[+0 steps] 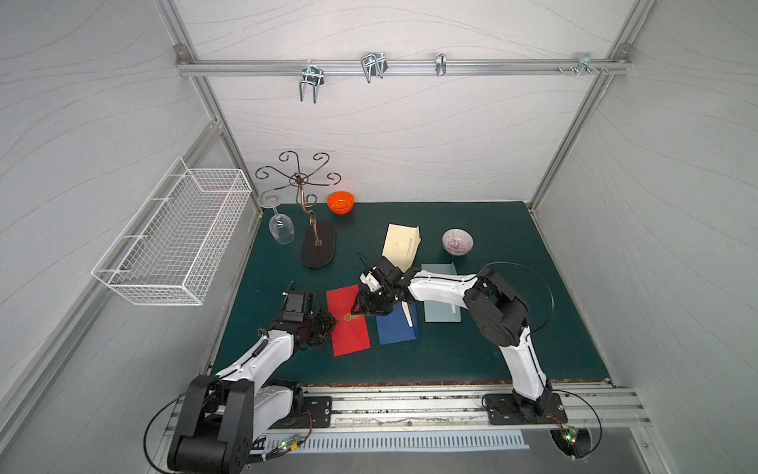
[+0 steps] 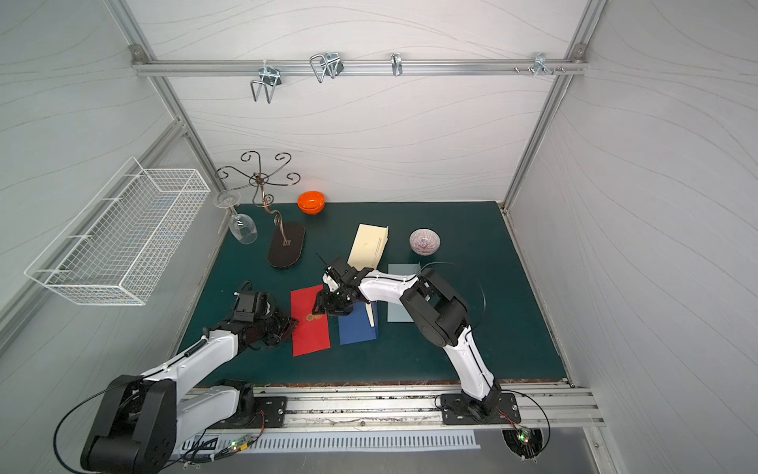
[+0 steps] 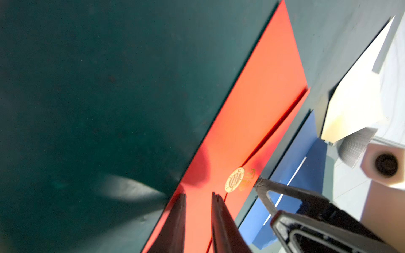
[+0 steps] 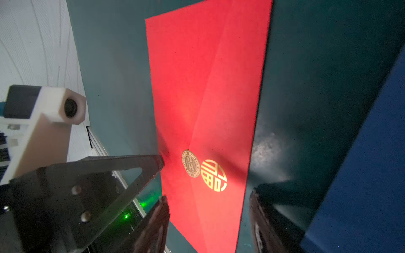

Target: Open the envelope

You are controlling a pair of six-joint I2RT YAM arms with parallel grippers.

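The red envelope (image 1: 349,335) lies on the dark green table with its flap down. A round gold sticker (image 4: 191,163) sits at the flap's edge, beside a printed gold emblem (image 4: 213,175). At the envelope's left long edge, my left gripper is part open. One of its fingers (image 3: 179,210) stands over that edge, the other over the red paper; nothing is clearly pinched. My right gripper is low at the opposite side, its fingers (image 4: 257,210) wide apart with red paper seen between them. Whether either touches the paper, I cannot tell.
A blue envelope (image 1: 394,330) lies just to the right, under my right arm, with a pale blue one (image 1: 442,314) beyond it. Behind are a cream envelope (image 1: 401,243), a glass bowl (image 1: 457,241), an orange bowl (image 1: 340,203) and a metal stand (image 1: 318,246). The front right table is clear.
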